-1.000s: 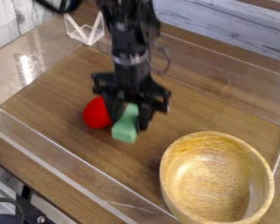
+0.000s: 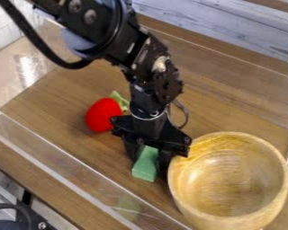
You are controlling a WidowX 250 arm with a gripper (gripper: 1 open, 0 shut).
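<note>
My gripper (image 2: 153, 150) is low over the wooden table, just left of a large pale wooden bowl (image 2: 229, 184), shut on a green block (image 2: 144, 166) that hangs below the fingers at the bowl's left rim. A red object with a green top (image 2: 103, 114), perhaps a toy vegetable, lies to the left behind the gripper, partly hidden by it.
The bare wooden table (image 2: 225, 90) is clear behind and right of the arm. A transparent edge strip runs along the near left side, with dark equipment and cables beyond it at the lower left.
My gripper has come down and forward with the green block from beside the red object to the bowl's left side. It has moved closer to the bowl in the last second.
</note>
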